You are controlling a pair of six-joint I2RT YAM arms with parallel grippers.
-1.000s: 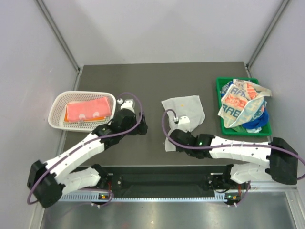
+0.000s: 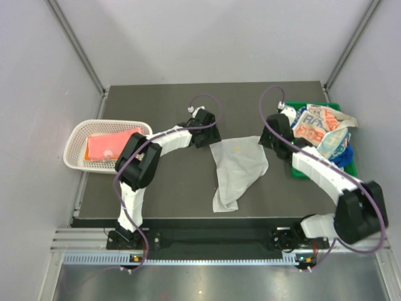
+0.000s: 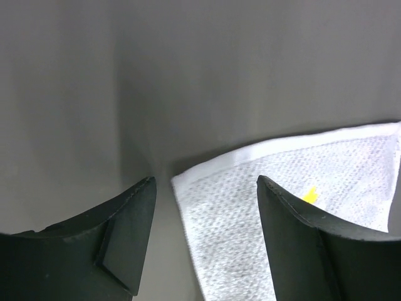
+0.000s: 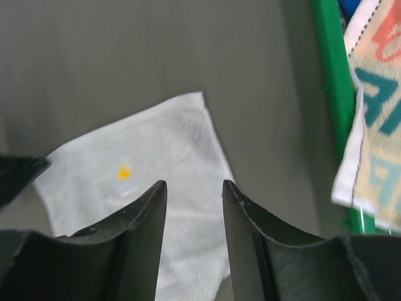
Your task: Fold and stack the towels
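A white towel [image 2: 237, 166] with a small yellow mark lies unfolded on the dark table, its lower end narrow and bunched. My left gripper is part open over the towel's far left corner, and the corner shows between its fingers without being pinched. Near the towel's far right corner, my right gripper stands part open above the cloth's right edge, with nothing gripped. In the left basket lies a folded coral towel [image 2: 113, 145].
The white basket [image 2: 74, 147] stands at the left. At the right, close to my right arm, is a green bin [image 2: 301, 172] heaped with crumpled printed towels [image 2: 322, 128]. Bare table [image 2: 169, 100] stretches behind the white towel.
My right gripper has swung from the towel's near end to its far right corner. The left gripper has moved right and away to the far left corner. Earlier, the towel shifted slightly nearer.
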